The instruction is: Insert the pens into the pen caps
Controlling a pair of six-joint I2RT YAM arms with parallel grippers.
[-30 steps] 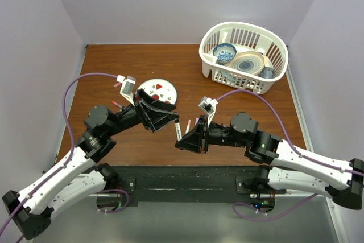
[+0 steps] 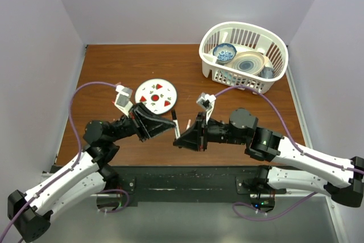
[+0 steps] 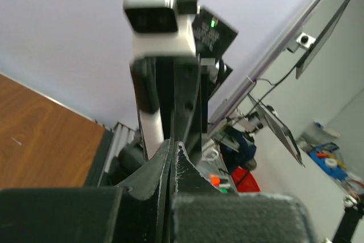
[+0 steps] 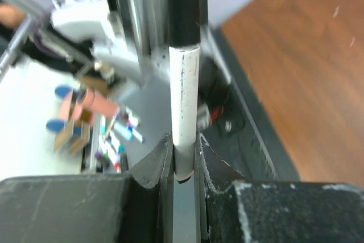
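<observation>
Upright in my right gripper is a white pen (image 4: 185, 92), held near its lower end. A black cap (image 4: 184, 12) covers the pen's upper end. My left gripper is shut with nothing between its fingers. In the top view it stands just left of the capped pen, close to the cap (image 2: 174, 115); whether they touch I cannot tell. The left wrist view has the pen (image 3: 152, 132) and its cap beyond my left fingertips, blurred. Another light pen (image 2: 188, 123) lies on the table, partly hidden behind the right gripper.
A white basket (image 2: 213, 75) holding bowls and plates stands at the back right. Behind the left arm lies a round plate with a red pattern (image 2: 146, 86). The table (image 2: 244, 152) is bare at its front right.
My left gripper has come toward the front. The black cap, earlier beneath its fingertips, now shows clear on top of the pen. The right arm has shifted slightly left.
</observation>
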